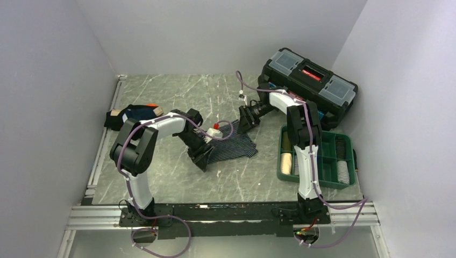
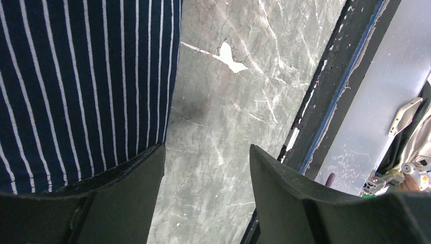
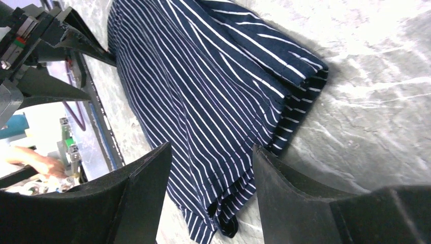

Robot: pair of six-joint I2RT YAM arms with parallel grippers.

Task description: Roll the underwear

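Dark navy striped underwear (image 1: 231, 147) lies spread on the marble table between my two grippers. In the left wrist view its striped cloth (image 2: 86, 86) fills the left side, its edge beside one finger (image 2: 137, 188). My left gripper is part open at the near left edge of the cloth; bare table shows between its fingers. The right gripper stands open over the other end, with the folded, creased cloth (image 3: 223, 112) visible between and beyond its fingers. Whether the fingertips touch the cloth I cannot tell.
A green divided box (image 1: 329, 181) with several rolled garments stands at the right, partly under my right arm. Behind it is a black toolbox (image 1: 312, 78). A dark clothing pile (image 1: 134, 115) lies at the left. The front of the table is clear.
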